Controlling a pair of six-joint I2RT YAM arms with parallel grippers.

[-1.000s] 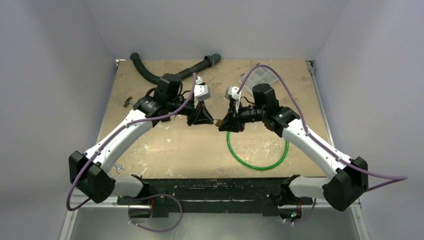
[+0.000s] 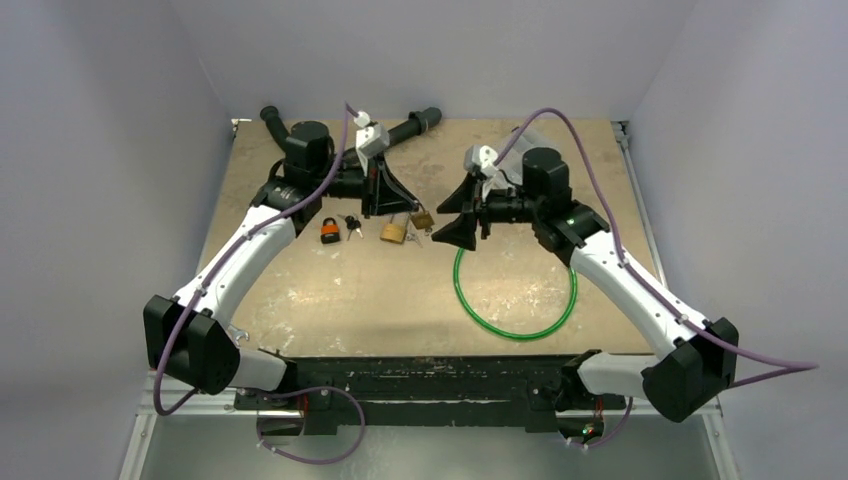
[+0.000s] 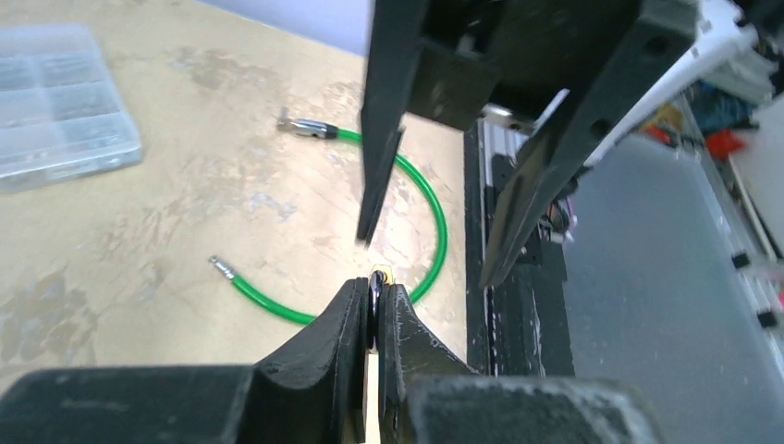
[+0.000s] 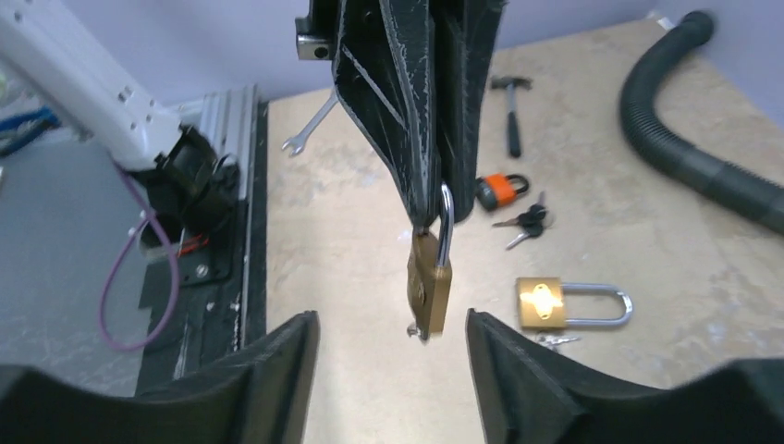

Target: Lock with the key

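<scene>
A small brass padlock point(image 2: 423, 219) hangs from my left gripper point(image 2: 415, 207), which is shut on its shackle. In the right wrist view the padlock point(image 4: 430, 285) is seen edge-on, body downward, below the left fingers point(image 4: 423, 176). A small silver piece point(image 4: 413, 330) shows at its lower end; whether this is a key in the keyhole, I cannot tell. The shackle is edge-on too, so its closure is unclear. My right gripper point(image 2: 440, 225) faces the padlock from the right, its fingers point(image 3: 376, 176) spread wide, apart from it and empty.
On the table lie a larger brass padlock point(image 4: 543, 302) with silver keys point(image 4: 557, 340) beside it, an orange padlock point(image 2: 330, 231) and dark keys point(image 2: 352, 224). A green hose point(image 2: 515, 335) lies at right, a black pipe point(image 2: 405, 130) behind. The front left is mostly clear.
The right gripper, formerly closed around the padlock's lower part, has opened and moved back from it. The left gripper has carried the padlock left and toward the back.
</scene>
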